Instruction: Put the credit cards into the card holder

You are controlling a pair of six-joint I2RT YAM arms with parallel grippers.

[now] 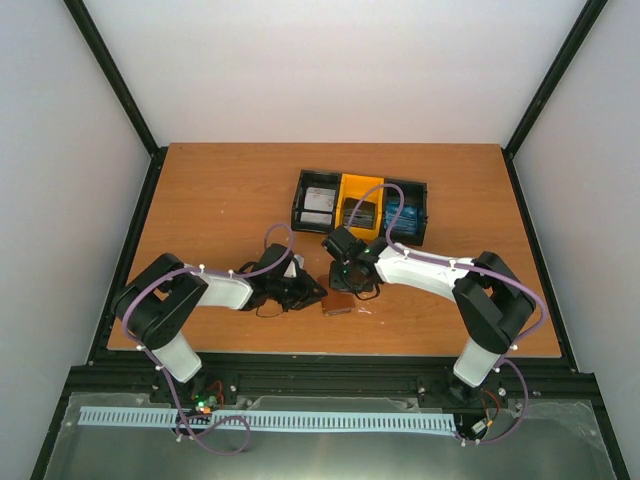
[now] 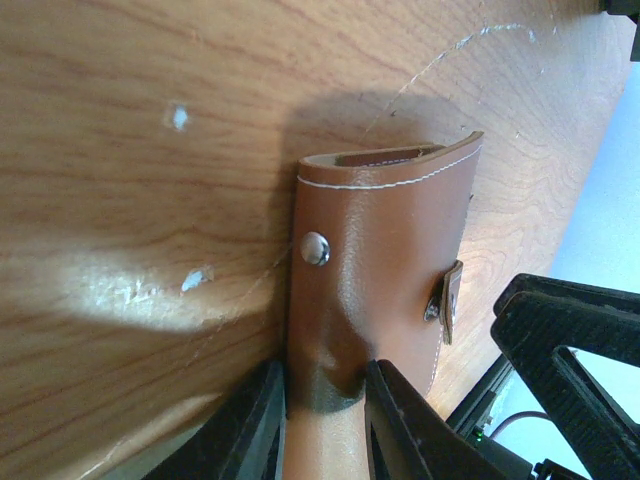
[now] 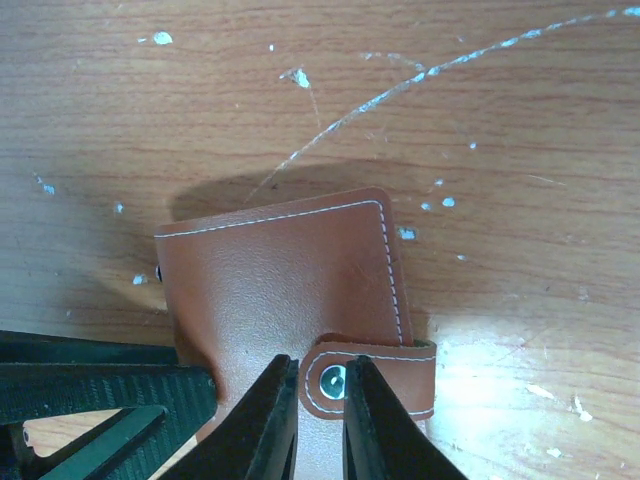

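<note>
The brown leather card holder (image 1: 338,301) lies on the table between my two arms. Its top opening gapes slightly in the left wrist view, where the holder (image 2: 385,245) shows its stud and strap. My left gripper is part open, its fingers on either side of the holder's riveted edge; whether they press on it cannot be seen. Over the holder's snap strap (image 3: 390,378) my right gripper is shut, nothing visible between its fingers. Card-like items sit in the box: white ones (image 1: 319,199) at left, blue ones (image 1: 402,220) at right.
The three-compartment box (image 1: 298,203) stands behind the holder, with black outer parts and a yellow middle (image 1: 362,184) containing dark items. My right arm's cable loops over it. Bare table (image 1: 215,195) extends to the left and right.
</note>
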